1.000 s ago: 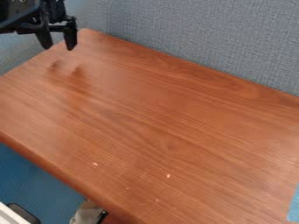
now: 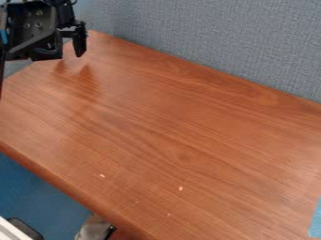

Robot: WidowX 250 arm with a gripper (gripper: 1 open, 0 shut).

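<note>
My black gripper [image 2: 68, 47] hangs at the top left of the camera view, above the far left corner of the wooden table [image 2: 175, 131]. Its fingers point down and look parted; whether anything thin is between them is too small to tell, but I see no object there.
The tabletop is bare apart from a few small pale specks. A grey fabric partition [image 2: 213, 33] runs along the back. Some white and metal items [image 2: 15, 230] sit off the table at the bottom left.
The arm and gripper have shifted slightly, with more of the dark housing now hanging lower at the left edge. The table is unchanged.
</note>
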